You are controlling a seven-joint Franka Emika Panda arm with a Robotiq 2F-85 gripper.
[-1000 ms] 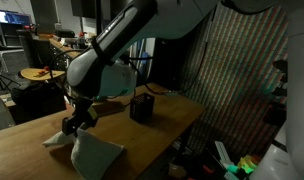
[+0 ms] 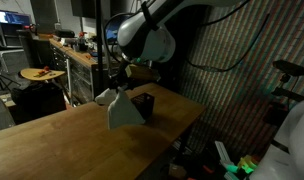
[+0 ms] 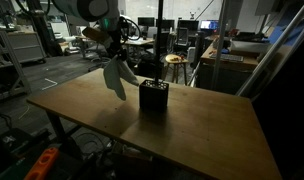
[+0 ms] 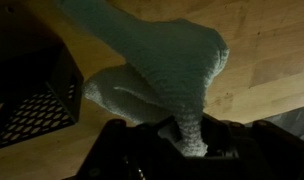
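Note:
A pale grey-white cloth (image 2: 123,112) hangs from my gripper (image 2: 114,82), which is shut on it above the wooden table. In the second exterior view the cloth (image 3: 118,75) drapes down in folds just beside the black box, its lower end close to the tabletop. Seen from the wrist, the cloth (image 4: 172,60) spreads out below the gripper and a bunched part runs up between the dark fingers. The black mesh box (image 3: 153,95) stands upright on the table; from the wrist, the box (image 4: 42,95) is at the left, apart from the fingers.
The wooden table (image 3: 207,125) is bare over a wide area on one side of the box. Stools, chairs and desks stand in the background, beyond the table. A dark corrugated panel (image 2: 242,75) rises at the right in the first exterior view.
The arm has carried the cloth rightward across the first exterior view, from the table's left part to beside the black box. The cloth stays held, and the box has not moved.

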